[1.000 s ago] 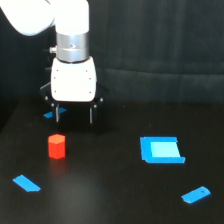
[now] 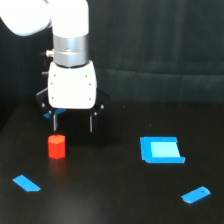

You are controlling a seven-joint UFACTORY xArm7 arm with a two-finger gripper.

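A small red block point(image 2: 57, 147) rests on the dark table at the left. My gripper point(image 2: 73, 122) points downward just behind and above it in the camera view. Its two thin dark fingers stand wide apart and nothing shows between them. The left finger appears close above the block's top, though whether they touch I cannot tell.
A blue-edged square with a pale middle point(image 2: 163, 150) lies at the right. Flat blue pieces lie at front left point(image 2: 26, 184) and front right point(image 2: 196, 195). Another blue piece point(image 2: 56, 112) shows behind the gripper. Dark table between block and square is clear.
My gripper has come down slightly and shifted a little to the left in the view. The block and the blue pieces have not moved.
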